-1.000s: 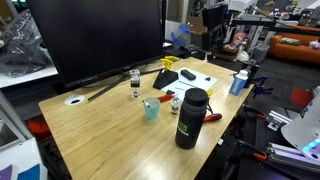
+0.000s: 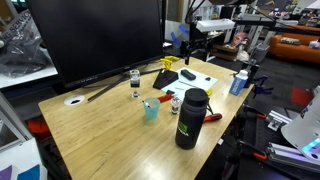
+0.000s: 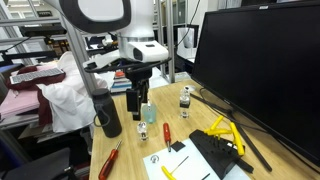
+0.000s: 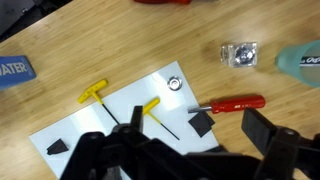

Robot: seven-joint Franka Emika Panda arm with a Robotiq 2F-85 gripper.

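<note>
My gripper (image 3: 118, 112) hangs above the table with its fingers apart and nothing between them. In the wrist view its dark fingers (image 4: 262, 132) stand over a white sheet (image 4: 65, 125). On or beside that sheet lie yellow-handled tools (image 4: 93, 91), a red screwdriver (image 4: 238, 103), a small black square (image 4: 201, 122) and a round silver piece (image 4: 175, 83). A clear jar (image 4: 238, 55) and a teal cup (image 4: 303, 63) stand to the right. Part of the sheet is hidden behind the gripper.
A tall black bottle (image 2: 190, 124) stands near the table's front edge. The large monitor (image 2: 108, 38) rises at the back. A blue-labelled water bottle (image 2: 239, 82) is at the right. The left part of the wooden table (image 2: 95, 140) is clear.
In exterior view 1 my gripper has shifted left and slightly lower. The objects on the table look unmoved.
</note>
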